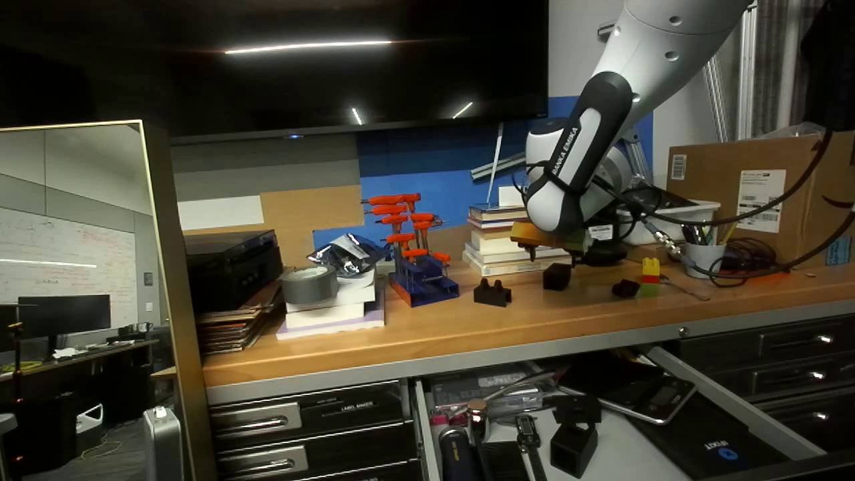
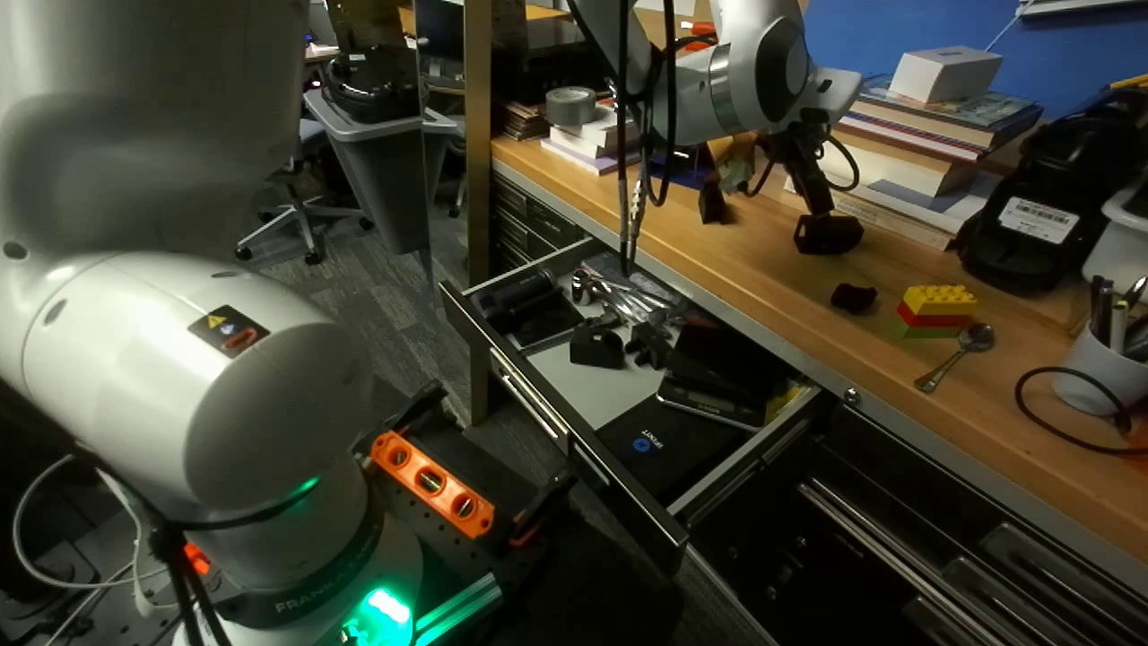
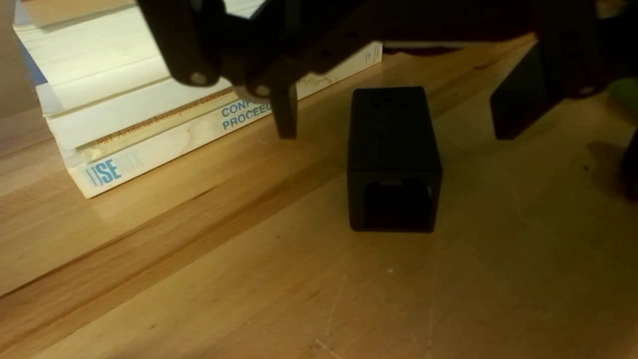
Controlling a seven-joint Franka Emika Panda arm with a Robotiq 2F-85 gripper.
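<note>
A black hollow block (image 3: 392, 131) rests on the wooden worktop, its open end facing the wrist camera. My gripper is open, one fingertip on either side of the block in the wrist view, with visible room between each and the block. In exterior view 1 the gripper (image 1: 553, 258) hangs just above the same block (image 1: 556, 276). Exterior view 2 has the block (image 2: 828, 233) right below the dark fingers (image 2: 813, 188); whether they touch it cannot be told there.
Stacked books (image 1: 489, 240) stand close behind the gripper. Also on the worktop are a black two-bumped piece (image 1: 492, 293), a small dark piece (image 2: 853, 297), toy bricks (image 2: 934, 310) and a spoon (image 2: 958, 355). Below, a cluttered drawer (image 2: 603, 393) is pulled out.
</note>
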